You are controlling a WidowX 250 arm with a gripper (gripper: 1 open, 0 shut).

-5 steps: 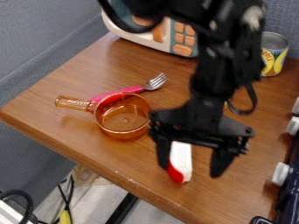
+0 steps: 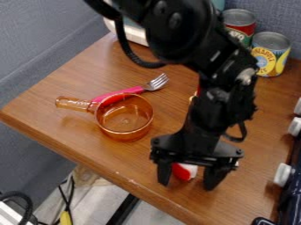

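My black gripper (image 2: 188, 176) is low over the front right of the wooden table, its two fingers either side of a small red-and-white object (image 2: 184, 170) that is mostly hidden beneath it. I cannot tell whether the fingers touch it. An amber pan (image 2: 123, 118) sits to the left, with a pink-handled fork (image 2: 154, 83) behind it.
Cans, one red (image 2: 238, 21) and one yellow (image 2: 269, 57), stand at the back right. A dark appliance with white knobs (image 2: 282, 174) borders the right side. Cables lie beyond the front left edge.
The gripper has come down over the red-and-white object, covering more of it, and its fingers appear somewhat closer together. The arm above has shifted, showing more of the cans behind.
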